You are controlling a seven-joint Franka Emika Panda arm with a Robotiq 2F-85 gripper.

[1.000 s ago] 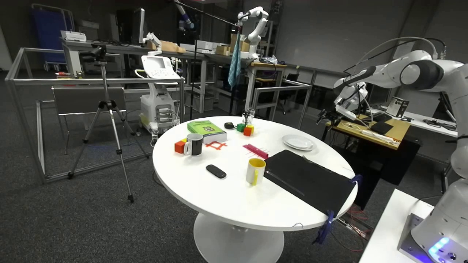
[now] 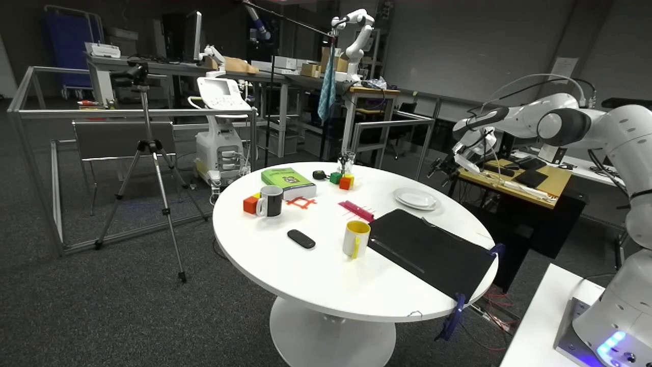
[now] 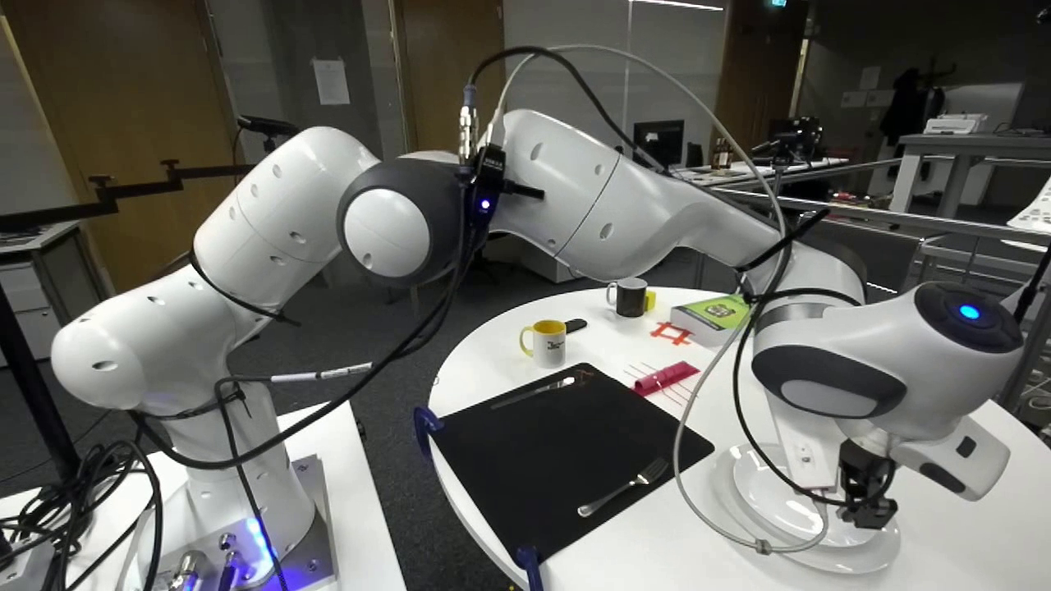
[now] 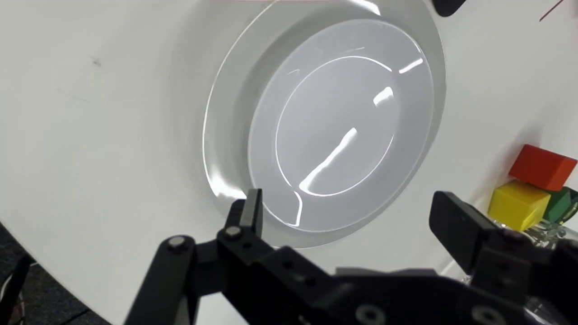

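Note:
My gripper stands open above the table, its fingers wide apart and nothing between them. Below it in the wrist view lies a smaller white plate (image 4: 336, 119) on a larger white plate (image 4: 225, 141). The left fingertip overlaps the near-left rim of the plates in that view, while the right one appears over bare table. From the second exterior view, the gripper (image 3: 869, 497) hangs over the right side of the plates (image 3: 778, 492). In the first exterior view it hovers clear of the tabletop, to the right of the plates (image 2: 415, 198).
A black mat (image 3: 552, 453) carries a fork (image 3: 626, 487) and a knife (image 3: 532, 391). Nearby are a yellow-white mug (image 2: 355, 238), a dark mug (image 2: 270, 202), a pink item (image 2: 357, 211), a book (image 2: 290, 182) and coloured blocks (image 4: 542, 167). Bare table lies left of the plates in the wrist view.
The forearm and gripper have moved left and down in the first exterior view, nearer the plates. Objects on the table look unmoved.

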